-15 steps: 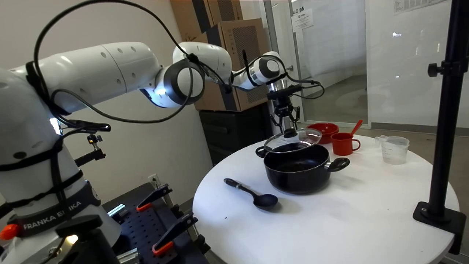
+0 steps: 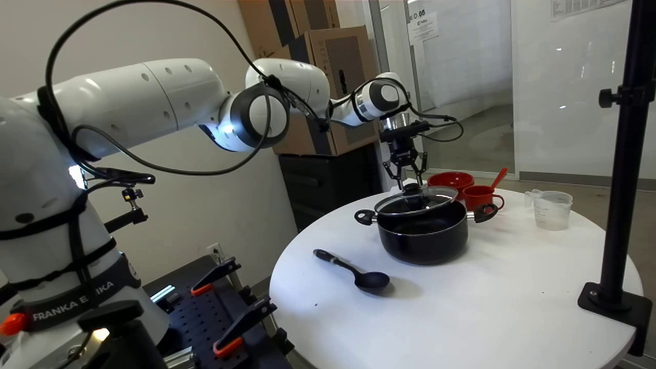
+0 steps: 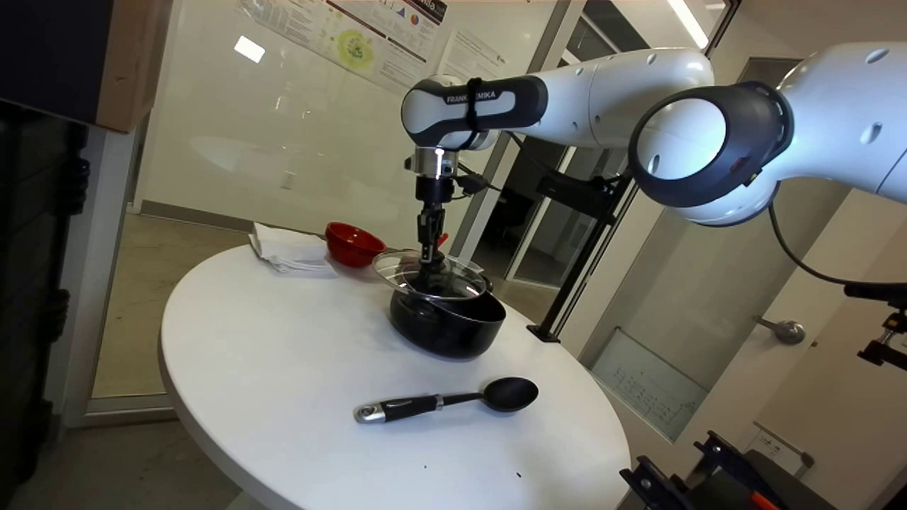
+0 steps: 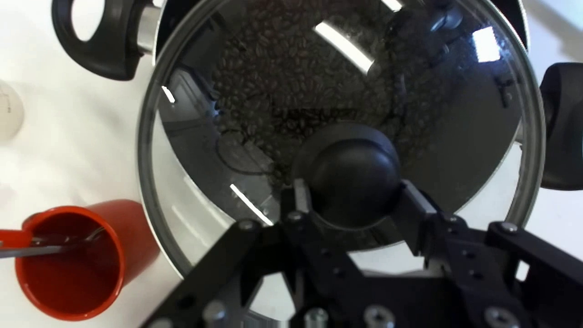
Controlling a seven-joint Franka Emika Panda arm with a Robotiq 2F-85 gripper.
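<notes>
A clear glass lid [image 2: 413, 203] with a silver metal rim lies tilted over the back part of the black pot [image 2: 424, 243], off centre, leaving the pot's front open. My gripper is shut on the lid's round black knob [image 4: 355, 177], one finger on each side. Through the glass, the wrist view shows dark beans [image 4: 289, 65] inside the pot. In exterior view 2 the lid [image 3: 400, 270] overhangs the pot [image 3: 446, 331] on the left. Whether the lid's rim touches the pot all along that side is hard to tell.
A black spoon [image 2: 370, 281] lies in front of the pot. Behind stand a red bowl [image 2: 452, 179], a red mug [image 2: 478, 198] with a red-handled utensil, and a clear measuring cup [image 2: 551, 212]. White cloths [image 3: 291, 248] lie near the bowl. The table's front is clear.
My gripper and the lid have moved right and slightly down in exterior view 1. The pot has also shifted a little right and back, turning slightly, its right handle nearer the mug.
</notes>
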